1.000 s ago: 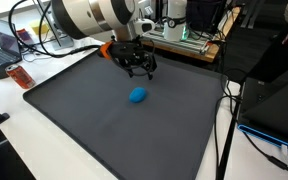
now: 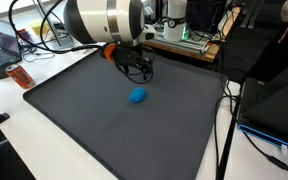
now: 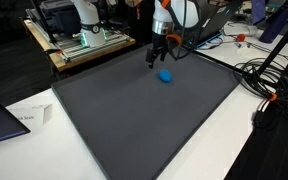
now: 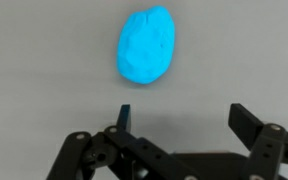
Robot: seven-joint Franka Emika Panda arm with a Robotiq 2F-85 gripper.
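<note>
A bright blue, rounded lump [image 2: 137, 95] rests on the dark grey mat [image 2: 94, 110]. Exterior view 2 has the same blue lump [image 3: 165, 75] towards the back of the mat. Close by, my gripper [image 2: 136, 74] hangs over the mat on the far side of the lump. In the wrist view, the gripper is open, its two dark fingers well apart with only bare surface between them. There the blue lump [image 4: 146, 45] lies ahead of the fingertips, left of the middle of the gap, not touched by either finger.
An orange-red can [image 2: 20, 76] stands by the mat's left corner. Black cables [image 2: 220, 120] run along its right side. A white paper with print [image 3: 26, 121] lies off the mat. Most of the mat's near part is bare.
The arm and gripper have shifted slightly lower near the lump. The blue lump has stayed in place.
</note>
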